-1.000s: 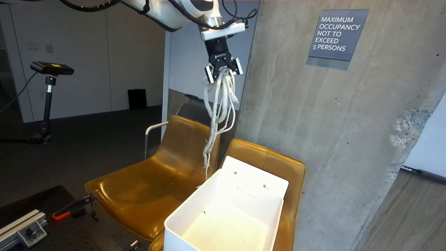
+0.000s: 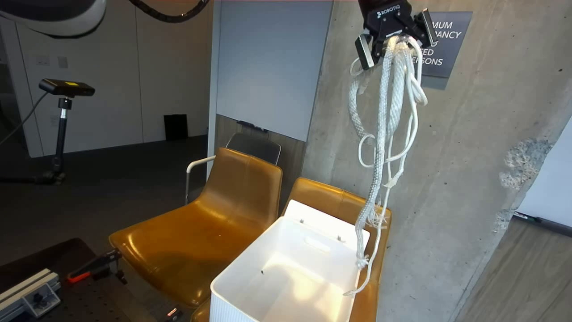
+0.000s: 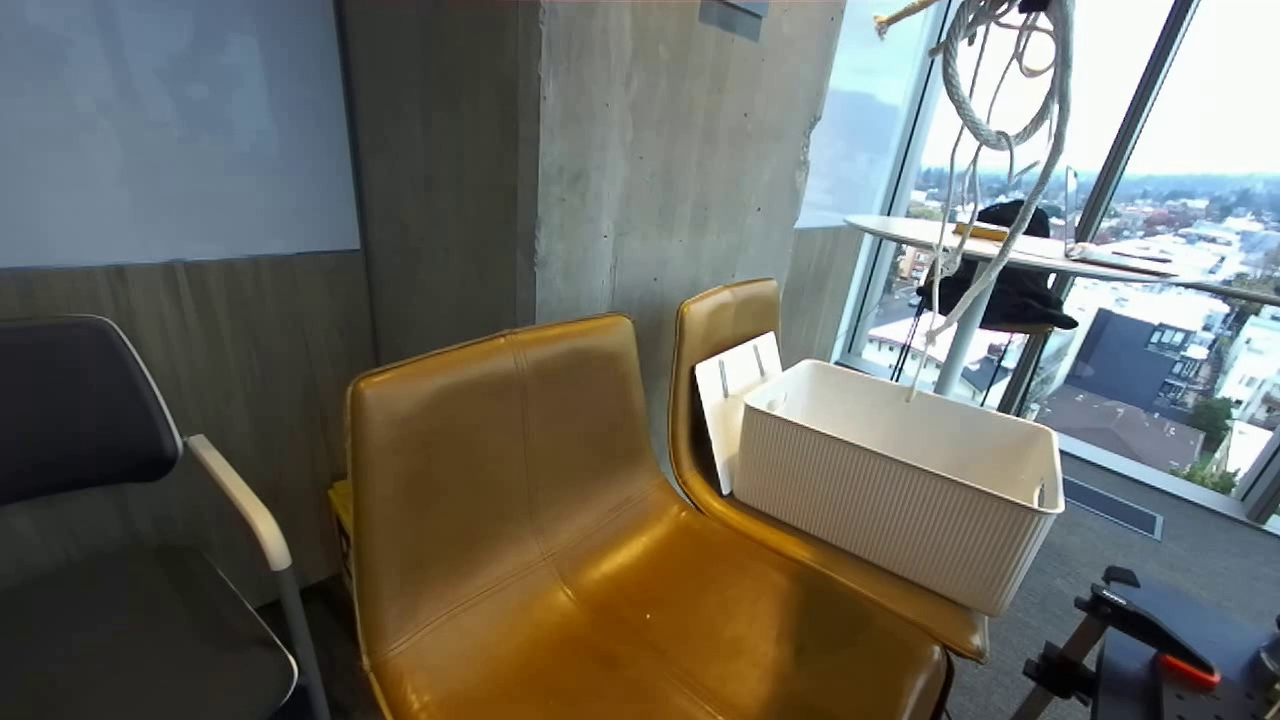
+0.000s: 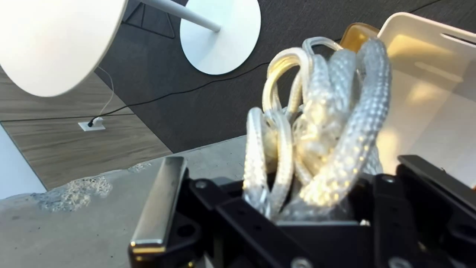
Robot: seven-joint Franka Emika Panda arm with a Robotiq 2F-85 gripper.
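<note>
A bundle of white and pale grey ropes [image 2: 381, 131] hangs from my gripper [image 2: 397, 44], which is shut on its top. Loops and frayed ends dangle well below, the lowest in front of the white bin [image 2: 257, 247] and its back edge. In the wrist view, thick braided ropes [image 4: 343, 178] bulge up between the finger linkages and hide where they are gripped. Exterior view 2 shows only the rope loops [image 3: 1056, 120] at the top right, above the ribbed bin [image 3: 888, 516]; the gripper itself is largely out of that frame.
Under the bin is a tan leather chair [image 2: 343, 194]; a second one [image 2: 241, 188] stands beside it. Behind the gripper rises a concrete wall [image 2: 456, 177]. A round white table [image 3: 900, 228] stands by the window. Clamps [image 2: 96, 266] lie at lower left.
My gripper has swung right and appears larger in exterior view 1, carrying the ropes from above the left chair to over the bin's back right side. The bin has stayed put.
</note>
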